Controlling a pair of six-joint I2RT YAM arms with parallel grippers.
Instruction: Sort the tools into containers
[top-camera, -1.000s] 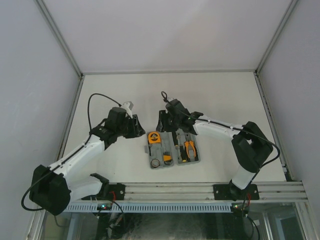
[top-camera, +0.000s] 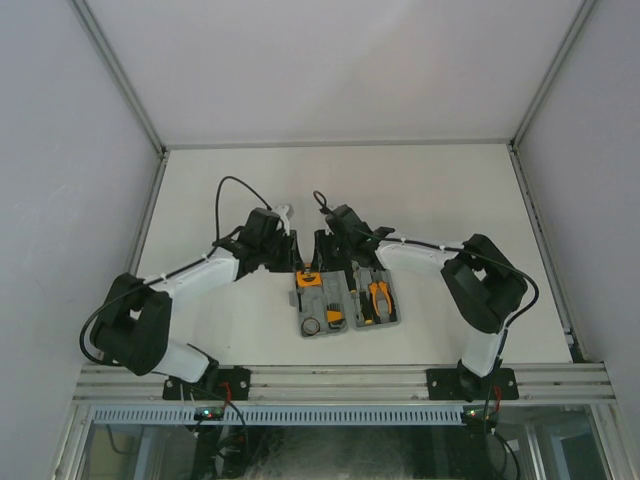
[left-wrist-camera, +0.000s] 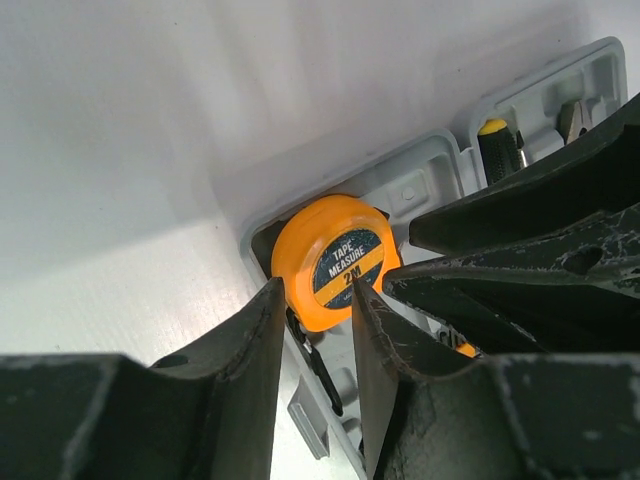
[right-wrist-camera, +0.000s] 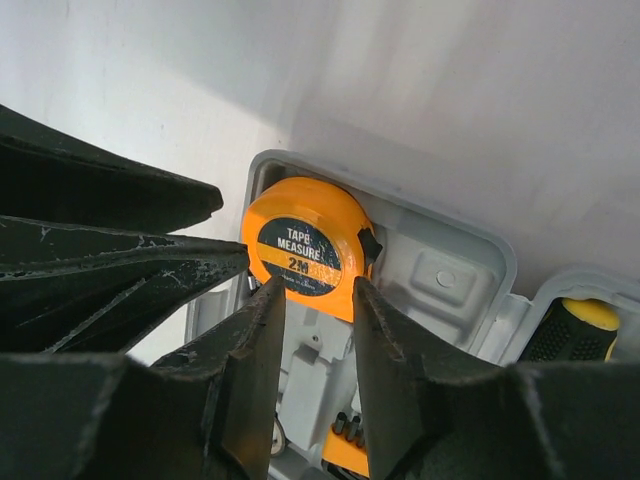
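Observation:
An orange tape measure (left-wrist-camera: 335, 262) lies in the upper left corner compartment of the grey tool case (top-camera: 322, 318). My left gripper is part open above the tape measure, its two fingers apart with nothing held between them. From the other side, my right gripper also hangs over the tape measure (right-wrist-camera: 306, 235), part open and empty. In both wrist views the other arm's dark fingers reach in close beside the tape measure. Orange-handled pliers (top-camera: 381, 298) and a hex key set (top-camera: 335, 313) lie in the case.
A ring-shaped item (top-camera: 310, 326) sits in the case's lower left. A yellow-and-black tool handle (right-wrist-camera: 575, 330) lies in the case's right half. The two grippers are very close together. White table (top-camera: 440, 195) is bare behind and around the case.
My left gripper has moved right to the tape measure, its arm reaching further in. My right gripper has shifted slightly left and nearer the case. The tools lie unmoved.

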